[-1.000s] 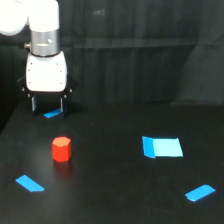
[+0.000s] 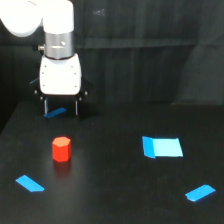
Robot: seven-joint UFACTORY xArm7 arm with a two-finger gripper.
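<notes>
A white robot arm hangs at the top left, its gripper point(image 2: 60, 94) pointing down above the dark table, with a dark finger showing on either side. It seems open, with nothing visible between the fingers. A red cylinder-like block point(image 2: 62, 149) stands on the table in front of the gripper, apart from it.
Blue tape strips lie on the table: one point(image 2: 29, 183) at front left, one point(image 2: 200, 192) at front right, one point(image 2: 55, 113) under the gripper. A light-blue square point(image 2: 167, 147) with a darker blue edge lies at right. The centre is clear.
The arm and gripper have shifted slightly to the right. The red block and the blue pieces have not visibly moved.
</notes>
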